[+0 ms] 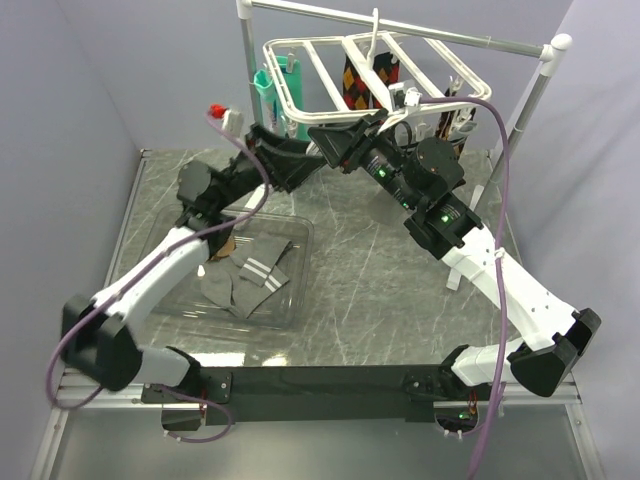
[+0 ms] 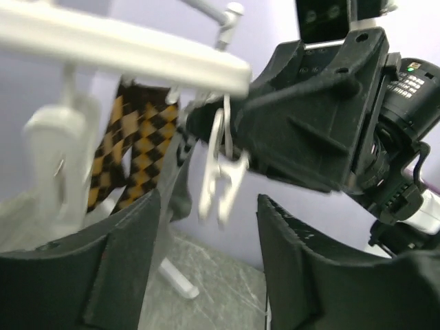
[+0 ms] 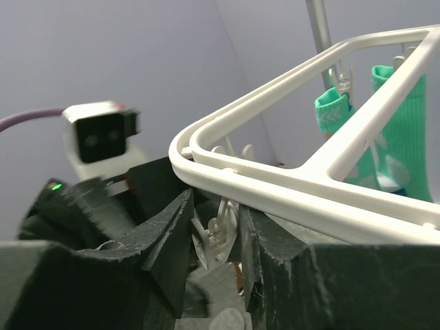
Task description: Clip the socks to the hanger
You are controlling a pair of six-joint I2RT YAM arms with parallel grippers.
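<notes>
A white hanger [image 1: 420, 103] with several clips hangs from the rack. At its front left corner, my right gripper is shut on a white clip [image 3: 214, 237] dangling below the frame. My left gripper is part open, its fingers apart with no sock between them; a blurred clip [image 2: 223, 182] shows just above and beyond its tips. Green socks [image 3: 405, 130] and red, yellow and black argyle socks [image 2: 141, 151] hang from other clips, and a dark patterned sock [image 1: 449, 125] hangs at the right. Folded grey socks with white stripes [image 1: 262, 272] lie in the clear tray.
The clear tray [image 1: 305, 262] rests on the left of the grey marble table. Metal rack posts [image 1: 526, 110] stand behind and beside the hanger. Both grippers are very close together under the hanger; the table's front middle is free.
</notes>
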